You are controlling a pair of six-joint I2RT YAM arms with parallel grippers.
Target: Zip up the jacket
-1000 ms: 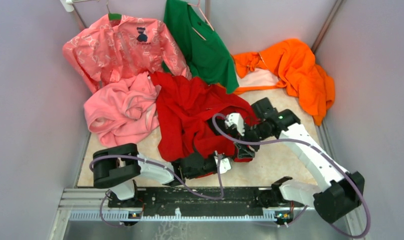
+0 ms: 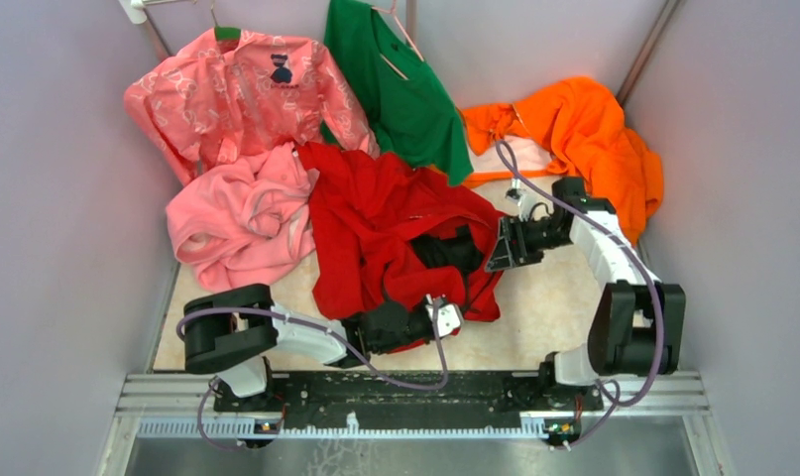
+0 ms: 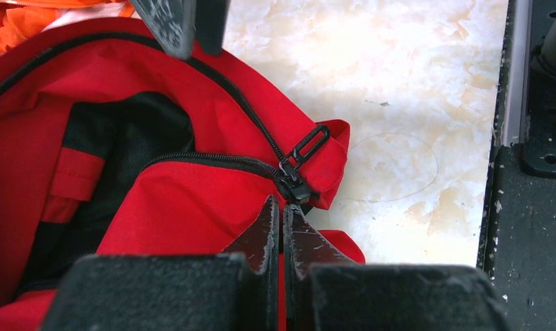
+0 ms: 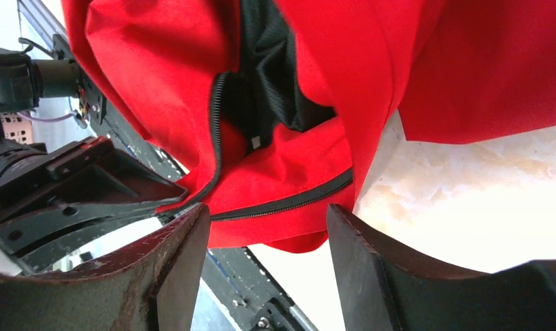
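Observation:
The red jacket (image 2: 366, 228) lies crumpled mid-table, its black lining exposed. In the left wrist view a zipper slider with pull tab (image 3: 293, 176) sits where zipper tapes meet at the hem. My left gripper is shut just below that slider; whether cloth is pinched between its tips cannot be told. My right gripper stands open over the jacket's right edge, a zipper strip (image 4: 282, 203) in view between and beyond its fingers.
A pink garment (image 2: 237, 218) lies left, orange clothing (image 2: 594, 149) back right. A pink jacket (image 2: 247, 89) and green top (image 2: 386, 79) hang behind. Bare table (image 2: 564, 307) shows at front right.
My right gripper has moved up and back from the front hem near the left gripper to the jacket's right edge. My left arm is nearly still.

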